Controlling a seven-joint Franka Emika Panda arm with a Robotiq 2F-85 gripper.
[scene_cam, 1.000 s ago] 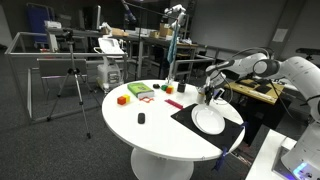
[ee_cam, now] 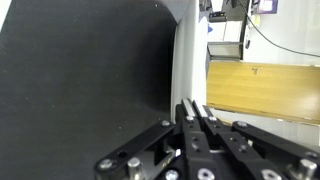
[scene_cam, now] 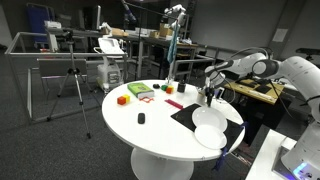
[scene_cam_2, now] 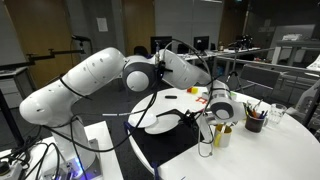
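Observation:
In the wrist view, my gripper is shut on the edge of a white plate, which appears nearly edge-on as a pale strip running up from the fingers. Exterior view 1 has the gripper at the back of the black mat, over the upper of two white rounded shapes. The lower one, a white plate, reaches past the mat's front edge. From exterior view 2, white plate surface shows beside the gripper; the arm partly hides the hold.
A yellow cup stands close to the gripper, with a dark holder of pens beyond it. A red item, colored blocks and a green box lie farther left. The table's front left is mostly clear.
A second ago one white round shape showed on the mat in exterior view 1. Now two show, the lower one nearer the table's front edge. The gripper has moved little.

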